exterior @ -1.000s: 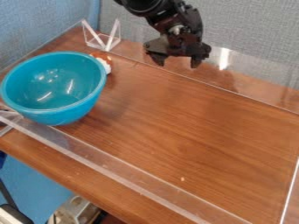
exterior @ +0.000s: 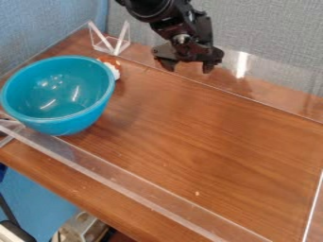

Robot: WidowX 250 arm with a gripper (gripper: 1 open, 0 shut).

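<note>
A large teal bowl [exterior: 59,95] sits at the left of the wooden table. Behind its right rim lies a small white and orange object [exterior: 111,70], partly hidden. The dark gripper [exterior: 190,60] is raised at the back of the table, right of the bowl and apart from it. Its fingers point down; whether they are open or shut is hard to make out.
A white wire-like stand [exterior: 109,38] stands in the back left corner. Clear acrylic strips run along the table's edges, against grey padded walls at the back. The middle and right of the table are clear.
The gripper has shifted very slightly at the back of the table. The bowl and the other objects have stayed in place.
</note>
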